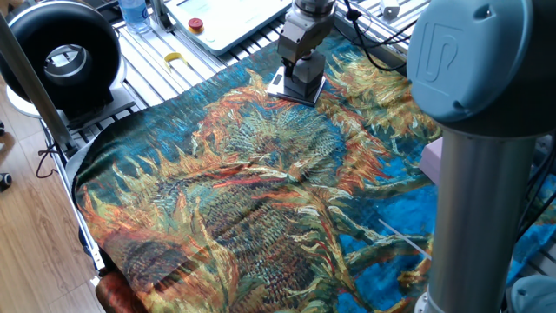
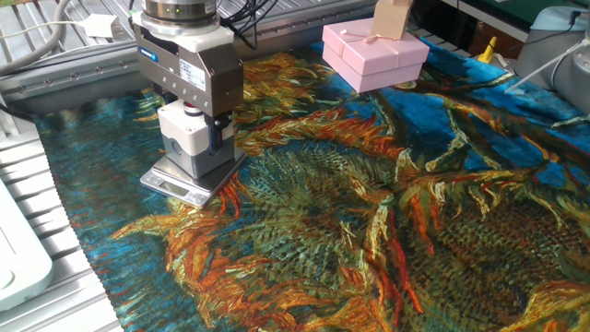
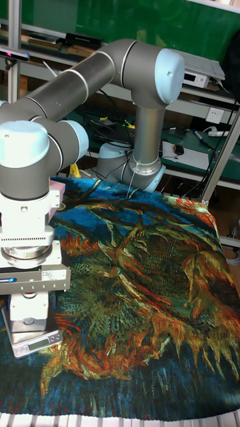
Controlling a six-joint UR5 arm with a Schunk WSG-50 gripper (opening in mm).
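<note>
My gripper (image 2: 192,118) points straight down at the far left of the cloth in exterior view 2. Directly below its body, a white and grey block (image 2: 199,160) rests on a small silver digital scale (image 2: 169,186). Dark finger parts come down around the block's upper part; whether they press on it cannot be made out. From the opposite side, exterior view 3 has the block (image 3: 30,309) upright on the scale (image 3: 35,343), its display facing the cloth's edge. In exterior view 1 the scale (image 1: 283,88) shows as a thin plate under the block.
A sunflower-patterned cloth (image 1: 261,209) covers most of the table. On it stands a pink gift box (image 2: 373,65) with a small brown box (image 2: 392,17) on top. A yellow ring (image 1: 175,59) and a red button (image 1: 196,24) lie beyond the cloth. The cloth's middle is clear.
</note>
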